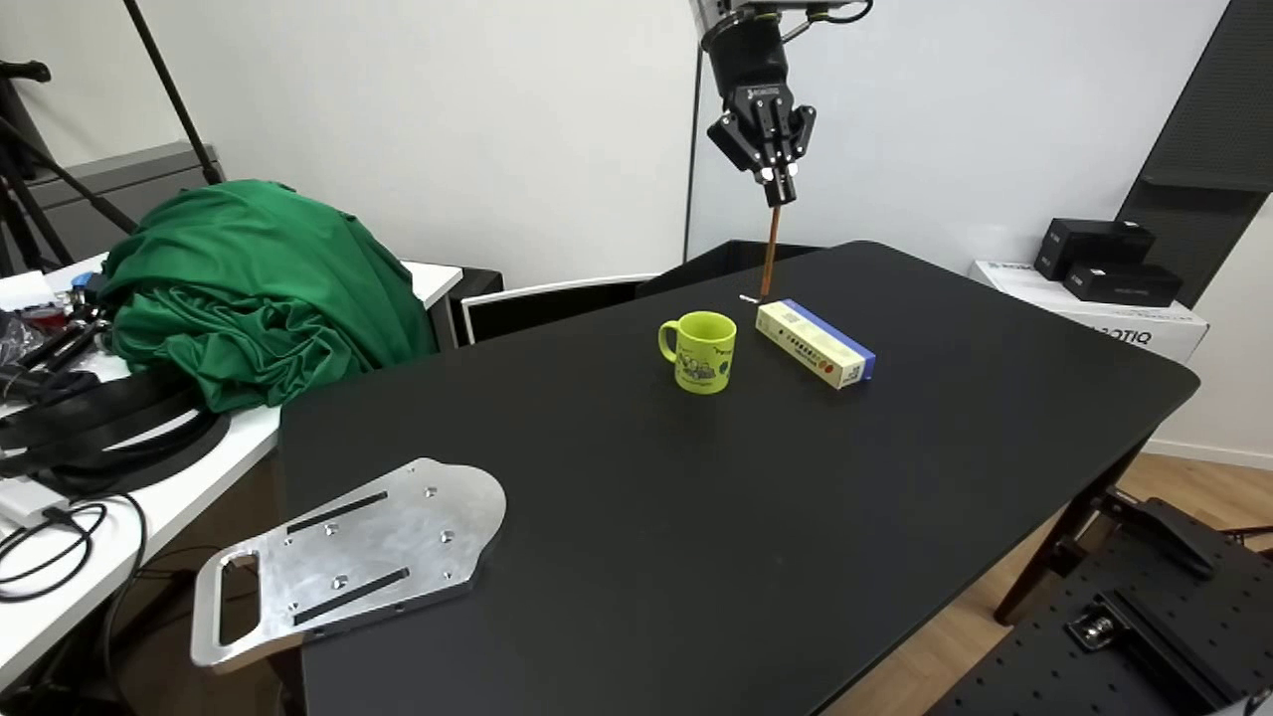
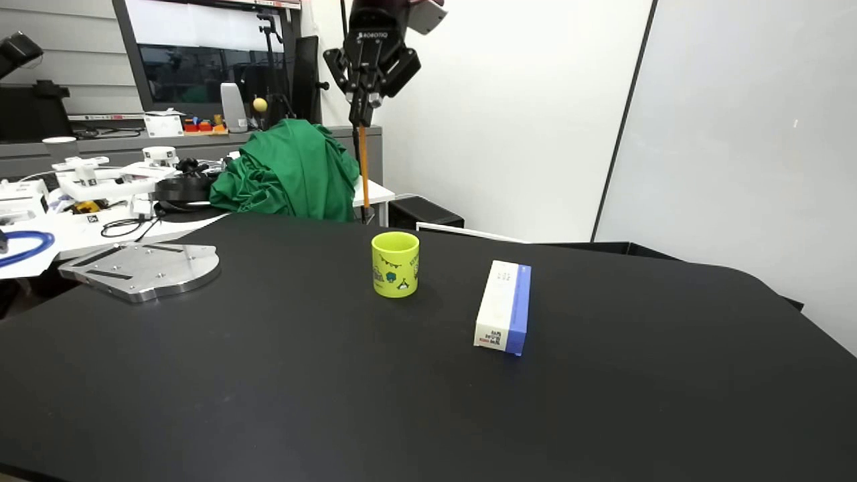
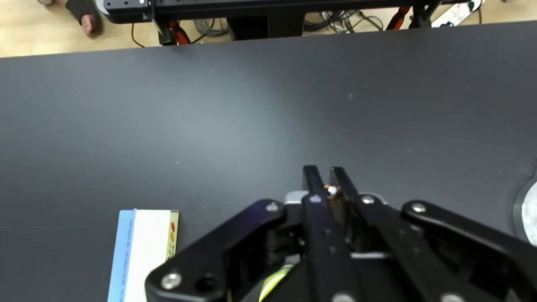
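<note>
High over the back of the table, my gripper (image 1: 779,191) is shut on a thin orange-brown stick (image 1: 770,253), which hangs down with its lower end in the air. Exterior view 2 has the stick (image 2: 365,167) below the gripper (image 2: 363,120), clear of the mug. The lime-green mug (image 1: 704,352) stands upright on the black table, its handle to the left in exterior view 1. In the wrist view, only a small orange bit of the stick shows between the fingers, and the mug (image 3: 275,282) is mostly hidden by the gripper.
A cream and blue box (image 1: 815,342) lies to the right of the mug. The metal plate (image 1: 382,543) rests at the table's left front edge. Green cloth (image 1: 269,274) is heaped on the white side table. The table's front middle and far right are clear.
</note>
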